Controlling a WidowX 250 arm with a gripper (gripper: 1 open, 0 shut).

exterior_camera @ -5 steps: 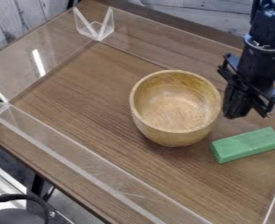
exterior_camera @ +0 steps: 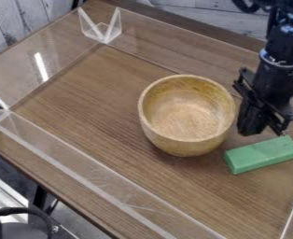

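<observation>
The black robot gripper [exterior_camera: 247,124] points down at the right of the camera view, just right of a round tan wooden bowl [exterior_camera: 182,116] and above a green rectangular block [exterior_camera: 261,155] lying on the wooden table [exterior_camera: 80,112]. Its tips are close together and appear shut, with nothing visible between them. Whether it touches the bowl's rim is hard to tell.
A clear angular object [exterior_camera: 99,28] stands at the back left. A black object [exterior_camera: 19,224] is at the lower left, off the table. The table's left half and front are mostly clear.
The gripper has shifted slightly down toward the green block. The bowl and block look unmoved.
</observation>
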